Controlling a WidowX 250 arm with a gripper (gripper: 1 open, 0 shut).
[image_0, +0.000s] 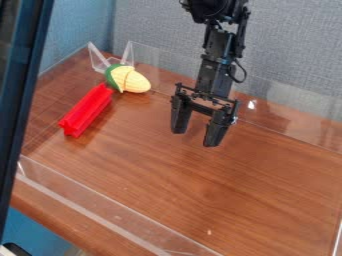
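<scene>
My black gripper (198, 126) hangs low over the middle-back of the wooden board, its two fingers spread apart with nothing between them. To its left, a red elongated object (86, 111) lies on the wood. Behind that, a yellow toy corn (130, 80) with green husk lies near the back left corner, apart from the gripper.
The wooden surface (201, 190) is clear in the front and right. Transparent low walls edge it at the back, left and front. Grey padded walls stand behind, and part of my own dark arm fills the left edge of the view.
</scene>
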